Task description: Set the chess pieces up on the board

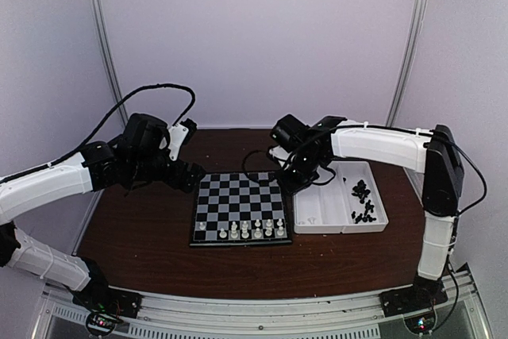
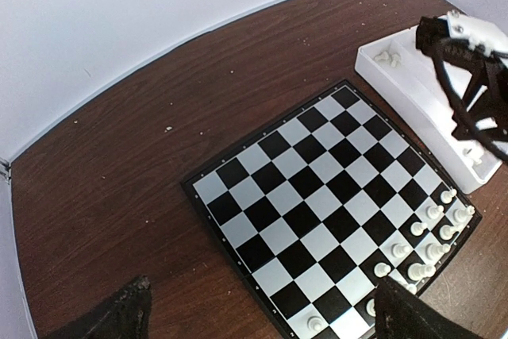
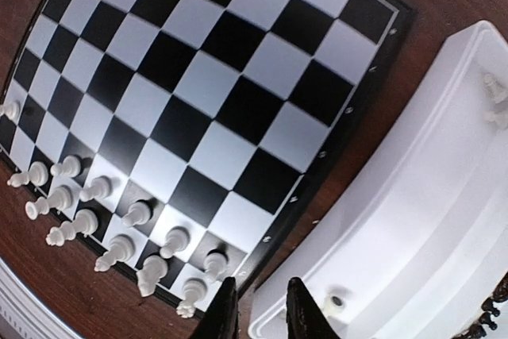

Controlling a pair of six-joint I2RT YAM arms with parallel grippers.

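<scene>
The chessboard (image 1: 230,192) has several white pieces (image 3: 138,212) standing in rows along its near edge, with one apart at the near left. My left gripper hangs open over the board's left side, holding nothing. My right gripper is raised near the board's right edge by the tray (image 3: 397,188), fingers apart with nothing between them. A few white pieces (image 3: 333,302) lie in the tray's left compartment; several black pieces (image 1: 361,192) lie in its right part.
Bare wooden table (image 1: 143,252) surrounds the board on the left, back and front. The tray sits close along the board's right side. Pale walls close in the back and sides.
</scene>
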